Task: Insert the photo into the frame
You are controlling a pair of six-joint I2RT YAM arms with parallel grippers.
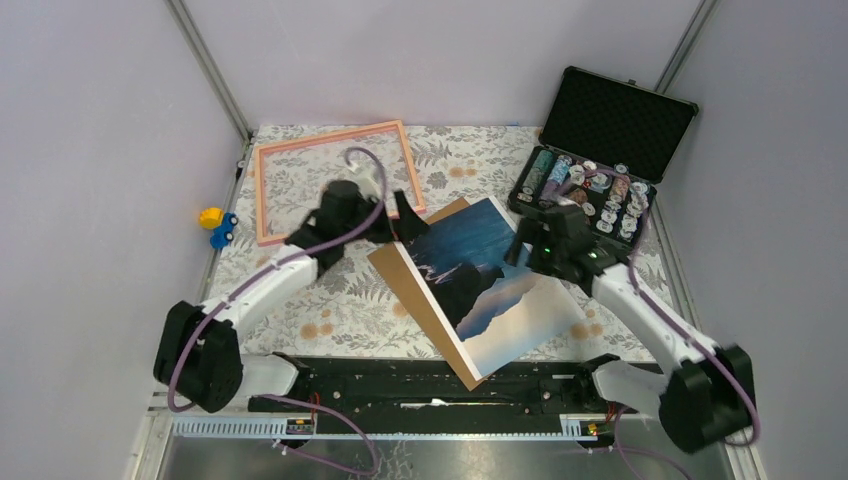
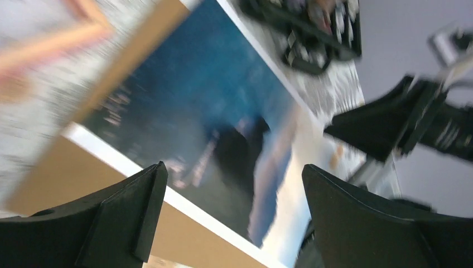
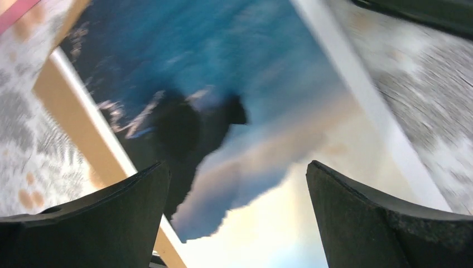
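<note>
The photo (image 1: 480,290), a blue seascape with white border, lies on a brown backing board (image 1: 390,275) at the table's centre, overhanging the front edge. The empty pink-edged wooden frame (image 1: 405,155) lies at the back left. My left gripper (image 1: 400,215) hovers open over the photo's upper-left border, its two dark fingers spread in the left wrist view. My right gripper (image 1: 520,240) hovers open over the photo's right side; only photo shows between its fingers in the right wrist view, which is partly blurred.
An open black case of chips (image 1: 630,210) stands at the back right, near my right gripper. Blue and yellow toys (image 1: 222,232) sit at the left edge. Patterned tabletop (image 1: 310,300) is clear at the front left.
</note>
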